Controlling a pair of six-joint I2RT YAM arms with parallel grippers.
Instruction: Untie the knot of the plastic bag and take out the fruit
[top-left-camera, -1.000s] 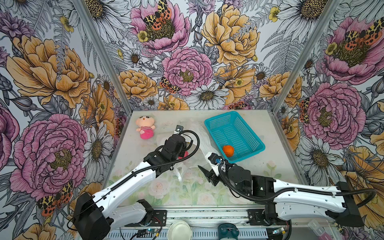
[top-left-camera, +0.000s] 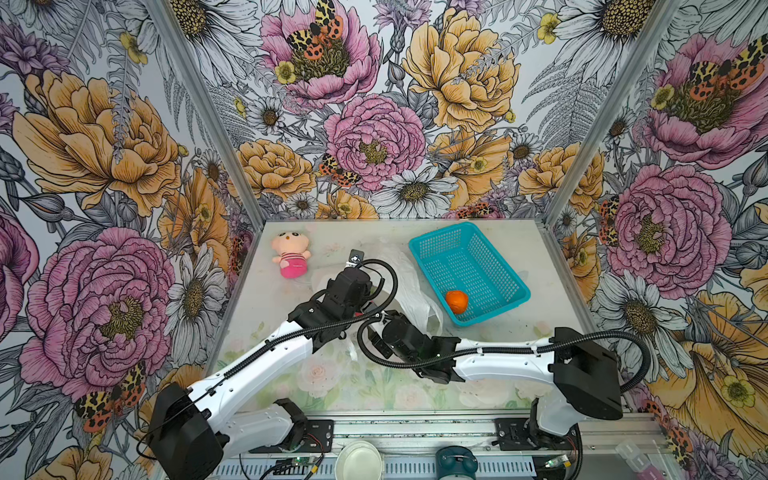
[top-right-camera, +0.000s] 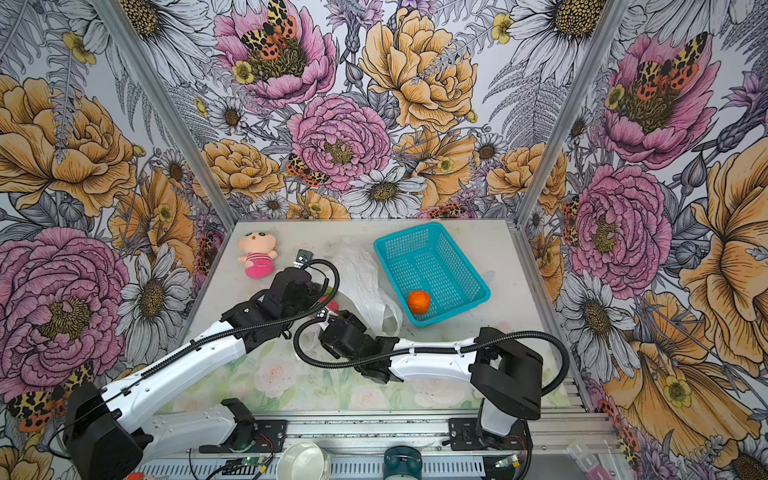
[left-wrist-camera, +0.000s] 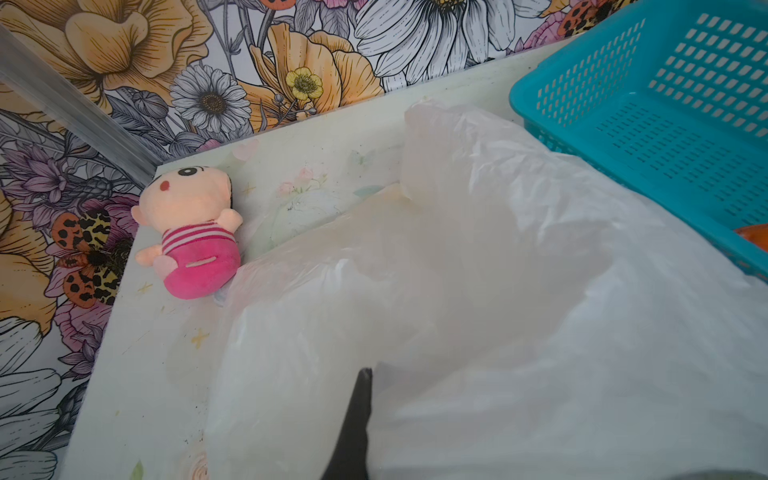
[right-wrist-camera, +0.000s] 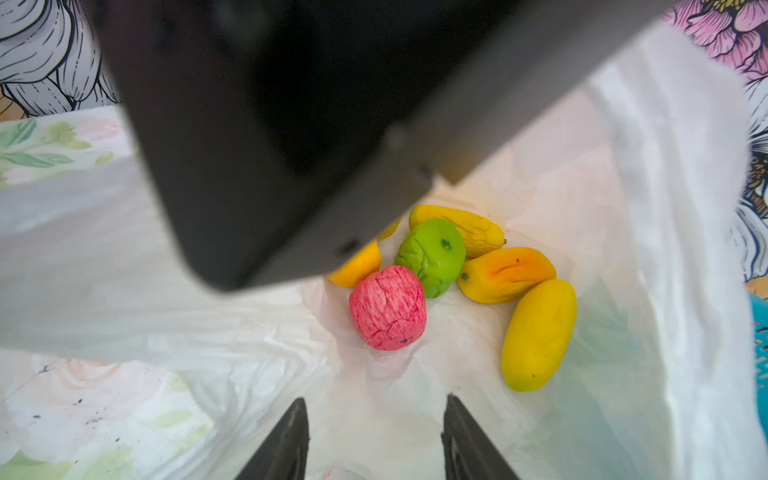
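The white plastic bag (left-wrist-camera: 480, 304) stands open, its mouth spread. Inside it, in the right wrist view, lie a red fruit (right-wrist-camera: 389, 309), a green one (right-wrist-camera: 433, 254), an orange-yellow one (right-wrist-camera: 508, 275), a yellow oval one (right-wrist-camera: 540, 336) and a yellow elongated one (right-wrist-camera: 460, 228). My left gripper is shut at the bag's edge with thin film against its finger; the other finger is hidden by film. My right gripper is open at the bag's mouth, nothing between its fingertips, the fruit farther in. An orange fruit (top-left-camera: 457, 301) rests in the blue basket (top-left-camera: 512, 293).
A pink plush doll (top-left-camera: 291, 254) sits at the table's back left. The left arm's black housing (right-wrist-camera: 280, 160) blocks much of the right wrist view. Both arms are close together over the bag. The table's front right is free, apart from the arm over it.
My right arm has swung left from beside the basket's near corner to the bag's mouth, close by the left gripper. The left arm, basket and doll have stayed put.
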